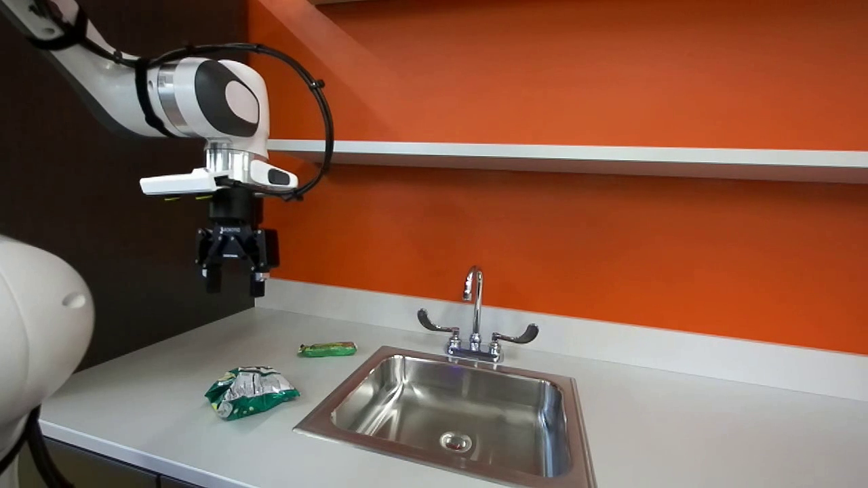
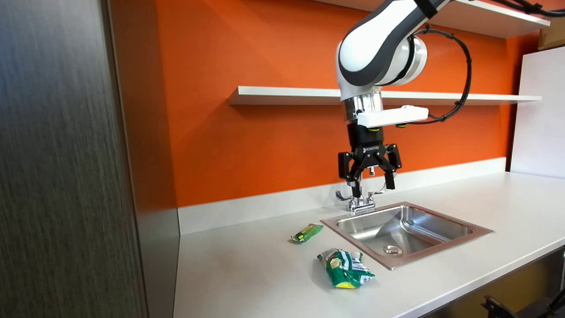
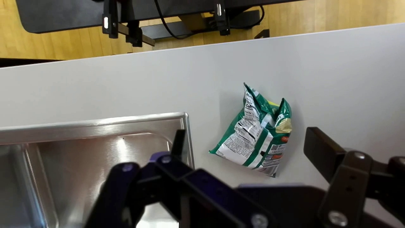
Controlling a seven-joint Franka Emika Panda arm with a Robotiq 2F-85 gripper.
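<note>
A crumpled green and silver snack bag (image 1: 251, 392) lies on the counter left of the sink; the wrist view shows this bag (image 3: 256, 133) between and beyond the spread fingers. Farther back on the counter is a small green packet (image 1: 327, 349), seen in exterior view 2 as a narrow green wrapper (image 2: 307, 232). High above the counter, my gripper (image 1: 236, 286) points straight down, open and empty. The wrist view has its dark fingers (image 3: 322, 154) wide apart, touching nothing.
The steel sink (image 1: 582, 439) is set into the counter, with a chrome faucet (image 1: 477, 309) and two lever handles behind it. A white shelf (image 1: 569, 154) runs along the orange wall. To the left stands a dark panel (image 2: 69, 159). Counter around the bag is clear.
</note>
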